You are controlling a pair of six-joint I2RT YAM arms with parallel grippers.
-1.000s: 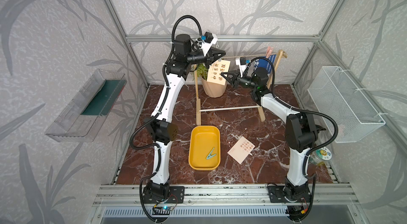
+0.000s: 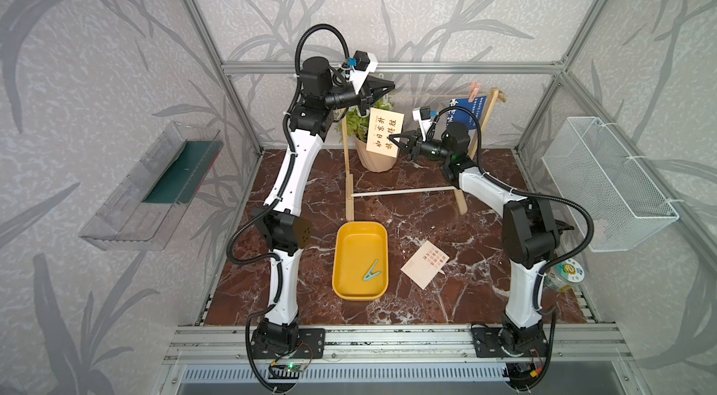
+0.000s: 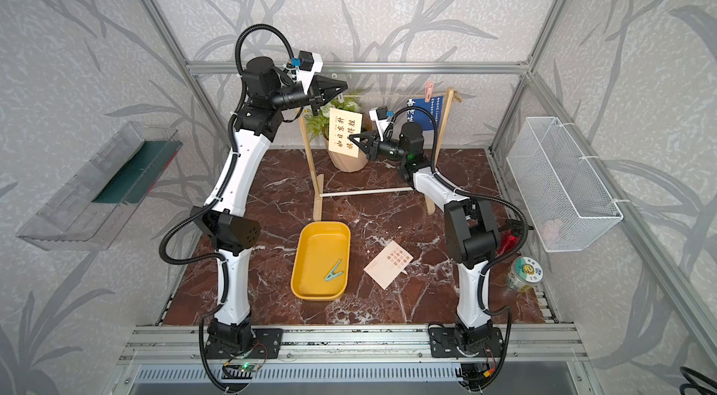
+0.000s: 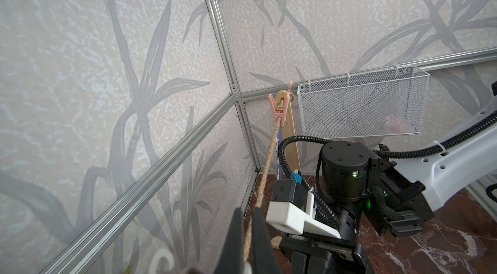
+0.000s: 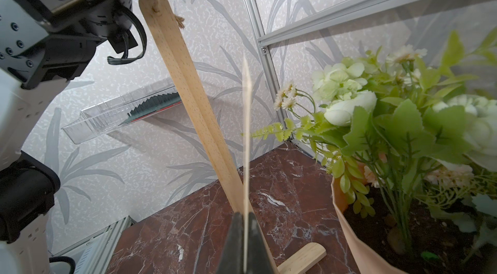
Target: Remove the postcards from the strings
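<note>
A cream postcard (image 2: 384,124) with dark characters hangs tilted in front of the plant. My right gripper (image 2: 391,138) is shut on its right side; in the right wrist view the postcard (image 5: 246,134) shows edge-on between the fingers. Above the card, my left gripper (image 2: 393,85) is shut. The string (image 4: 269,157) runs down to its fingers in the left wrist view, and I cannot tell whether they pinch it. A blue postcard (image 2: 467,112) hangs at the right end under a pink clip (image 4: 280,109). Another postcard (image 2: 425,264) lies flat on the table.
A yellow tray (image 2: 336,260) holds a teal clip (image 2: 371,270). The wooden frame's left post (image 5: 199,108) and the potted plant (image 5: 362,118) stand close to my right gripper. Wall baskets hang on both sides. The front of the table has free room.
My left gripper has shifted slightly left and up. The cream postcard has tilted a little in my right gripper and its top edge sits lower. The right arm has barely moved.
</note>
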